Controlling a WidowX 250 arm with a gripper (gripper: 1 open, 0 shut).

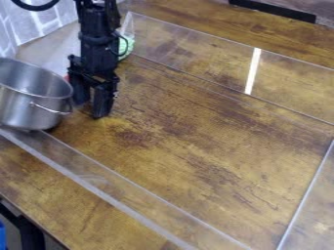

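Note:
My gripper (92, 98) is low at the left of the camera view, on the end of the black arm, right beside the steel pot (29, 98) and close to the tabletop. The pot has a wire handle at its near side and is partly cut off by the left edge. The fingers are dark and blurred against the arm, so I cannot tell whether they are open or shut or hold anything. A small red thing behind the gripper is mostly hidden, as is a pale green item (125, 45) behind the arm.
The wooden table (209, 137) is bare across the middle and right. Clear plastic strips run along its back, right and front-left edges. A white line (253, 70) of glare lies at the back right.

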